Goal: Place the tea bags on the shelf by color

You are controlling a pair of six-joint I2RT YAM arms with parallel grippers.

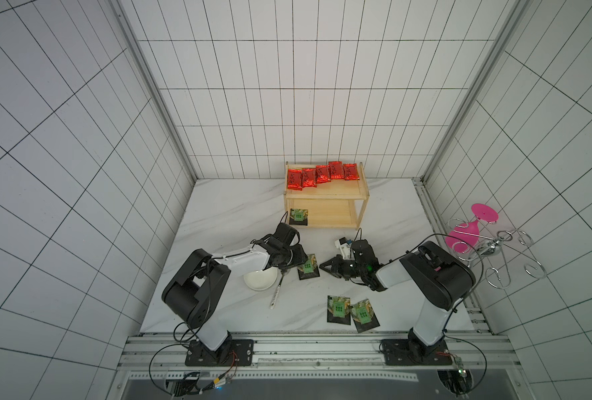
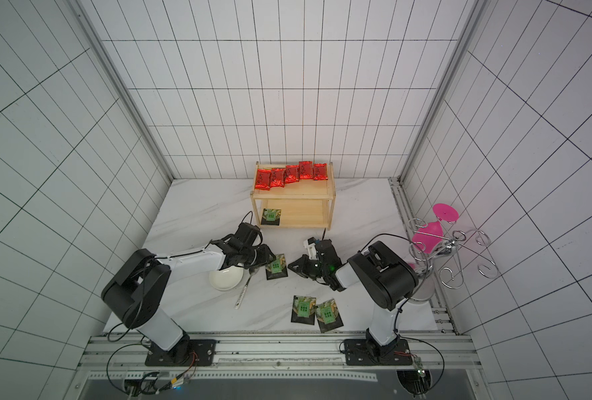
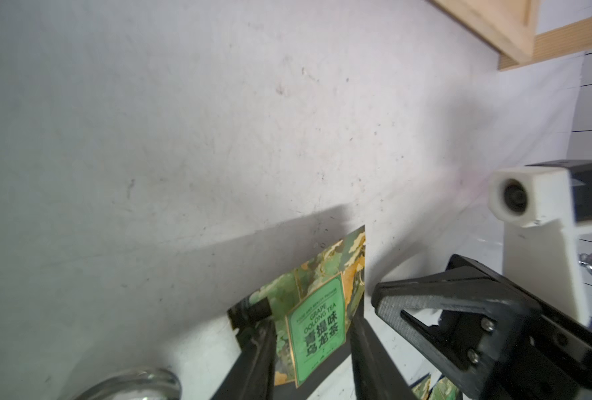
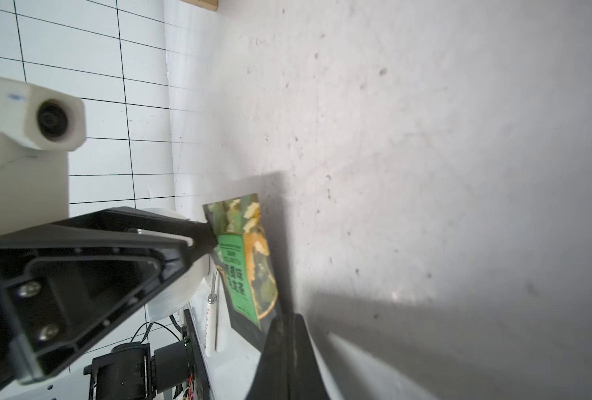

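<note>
A green tea bag (image 1: 307, 268) lies on the table between my two grippers. In the right wrist view my right gripper is shut, with nothing between its fingers; the tea bag (image 4: 239, 270) is outside them, close to the tips. In the left wrist view my left gripper has its fingers apart, with the bag's green label (image 3: 317, 326) visible in the gap. Two green bags lie near the front, one (image 1: 338, 310) beside the other (image 1: 364, 315). The wooden shelf (image 1: 336, 193) holds several red bags (image 1: 322, 174) above and a green bag (image 1: 298, 216) below.
A white bowl (image 1: 260, 280) sits under the left arm, with a spoon (image 1: 276, 293) beside it. To the right stand a pink item (image 1: 462, 236) and a metal rack (image 1: 502, 236). Table left and right of the shelf is clear.
</note>
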